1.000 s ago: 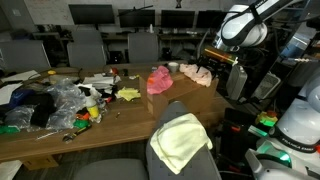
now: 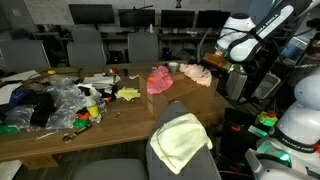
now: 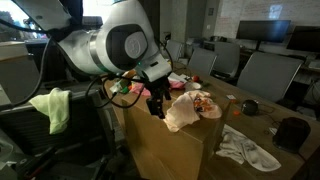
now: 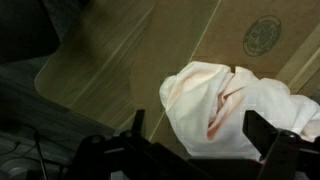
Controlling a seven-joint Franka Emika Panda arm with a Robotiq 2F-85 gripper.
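A pale pink-white cloth (image 4: 225,108) lies crumpled below my gripper in the wrist view. The fingers are spread wide apart, one on each side over the cloth's near part, and hold nothing. From exterior view 2, the cloth (image 3: 181,112) drapes over the edge of a brown surface, close beside the dark gripper (image 3: 164,99). The cloth (image 2: 196,74) also shows at the table's right end in exterior view 1. Whether the fingertips touch it cannot be told.
A brown cardboard face with a round stamp (image 4: 262,36) lies under the cloth. Another pale cloth (image 3: 245,150) rests on the table. Further left are a pink cloth (image 2: 160,80) and plastic bags (image 2: 65,105). A grey chair (image 2: 180,140) with a pale-yellow cloth stands in front.
The objects on the table look unchanged.
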